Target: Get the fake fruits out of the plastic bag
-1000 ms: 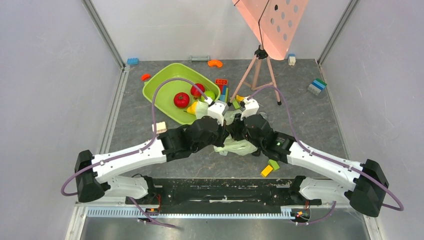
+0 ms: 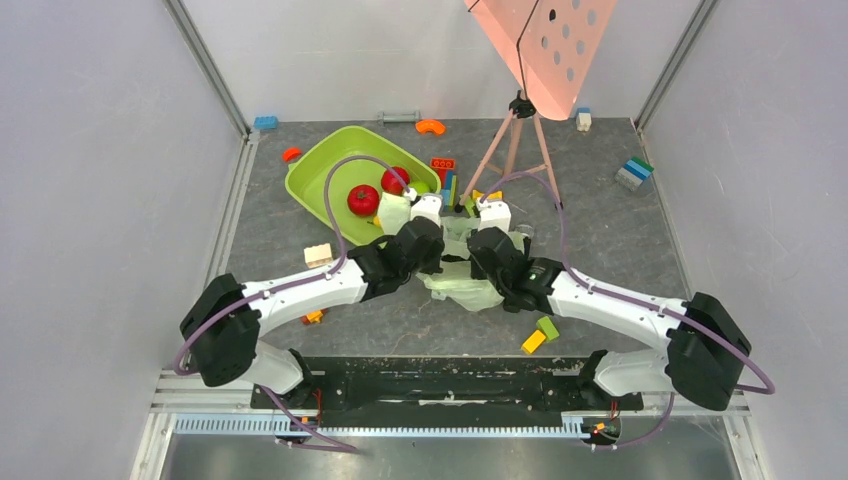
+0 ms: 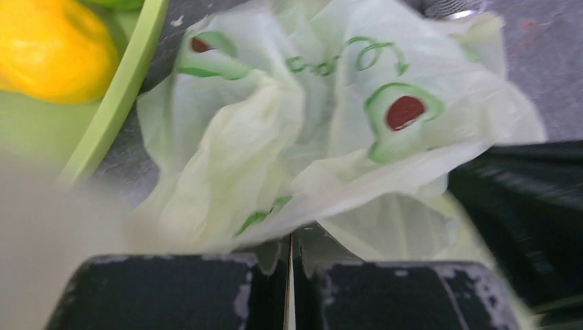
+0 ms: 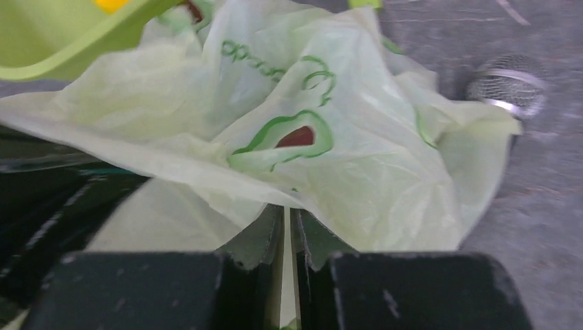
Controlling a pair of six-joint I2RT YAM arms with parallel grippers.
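A pale plastic bag [image 2: 466, 285] with green avocado prints lies crumpled between both grippers; no fruit shows in it. My left gripper is shut at the bag's rim, which runs taut toward the other arm. Across from it, my right gripper has its fingers nearly together at the same rim, with a narrow gap; whether they pinch the plastic is unclear. Two red fruits, one nearer [image 2: 363, 199] and one farther [image 2: 396, 180], sit in the green tray [image 2: 325, 165] with a green fruit [image 2: 421, 188] and a yellow fruit [image 3: 62, 55].
A pink holed panel [image 2: 550, 50] on a tripod [image 2: 513, 150] stands behind the right arm. Loose blocks lie about, including a yellow block [image 2: 534, 342] and a cream block [image 2: 318, 255]. A mesh-headed object [image 4: 510, 84] rests right of the bag. The right floor is mostly clear.
Both grippers were close together over the bag; now they stand apart, with the bag's rim stretched between them. The left arm has swung forward and the right forearm has shifted left.
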